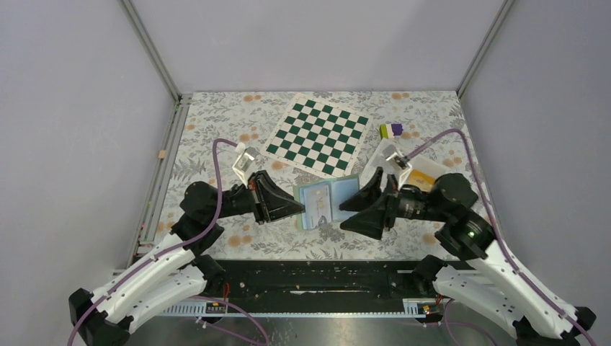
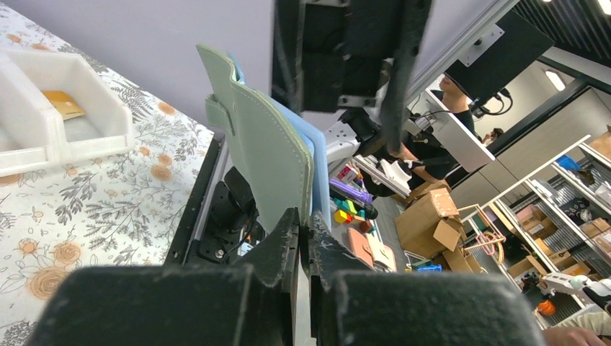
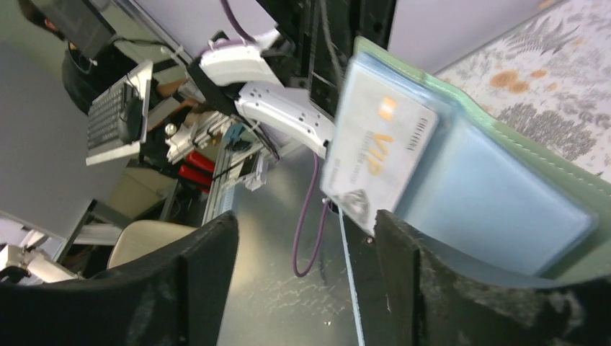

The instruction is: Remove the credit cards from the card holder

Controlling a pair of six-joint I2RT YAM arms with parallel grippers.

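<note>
A pale green card holder [image 2: 263,148] is spread open in the air, showing blue inner sleeves [image 3: 497,194]. My left gripper [image 1: 302,210] is shut on its left edge, and in the left wrist view the fingertips pinch the lower edge. One white card [image 3: 378,140] with gold "VIP" lettering lies in the sleeves, facing up in the top view. My right gripper [image 1: 343,218] stands part open at the holder's right side. In the right wrist view its fingers [image 3: 403,267] are apart with nothing between them, the right one close to the card's lower corner.
On the table's right side is a white tray [image 2: 90,148] with a yellow card [image 2: 63,104] in it. A green checkered board [image 1: 317,137] lies behind the holder, and a small green and purple block [image 1: 391,130] sits at the back right.
</note>
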